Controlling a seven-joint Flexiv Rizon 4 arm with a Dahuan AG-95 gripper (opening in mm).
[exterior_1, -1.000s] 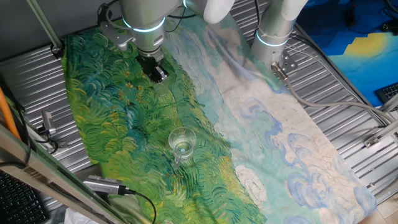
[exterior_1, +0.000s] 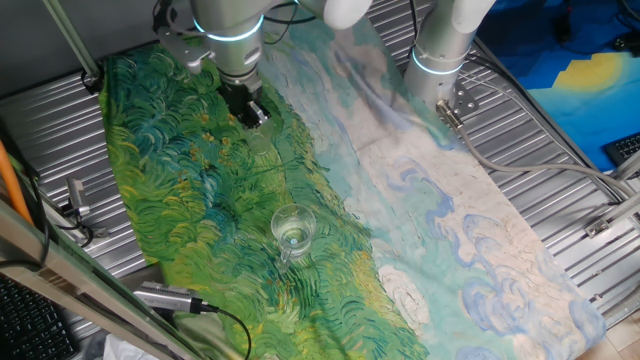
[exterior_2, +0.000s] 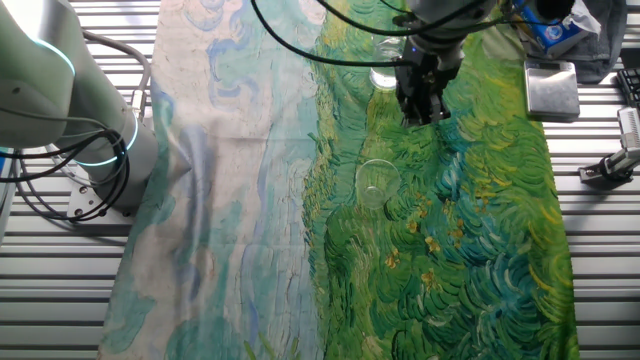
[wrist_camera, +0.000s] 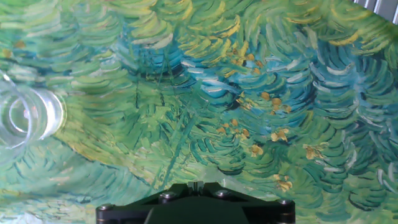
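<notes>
A clear glass cup with a handle (exterior_1: 294, 232) stands upright on the painted cloth; in the wrist view the cup (wrist_camera: 30, 117) is at the left edge, partly cut off. A second, fainter clear round piece, like a shallow dish (exterior_2: 378, 184), lies on the green part of the cloth. My gripper (exterior_1: 262, 118) hangs over the cloth near that dish, well apart from the cup. At the bottom of the wrist view, the fingertips of my gripper meet, and nothing shows between them. From that view the dish is hardly visible.
Beneath everything spreads a green and pale painted cloth (exterior_1: 440, 250) on a slatted metal table (exterior_1: 530, 135). The base of my arm (exterior_1: 437, 65) stands at the back right. A metal box (exterior_2: 551, 90) sits at the cloth's edge. Much of the cloth is bare.
The arm has shifted slightly, with the gripper a little further left and up in the exterior view. Both cup and cloth have stayed where they were.
</notes>
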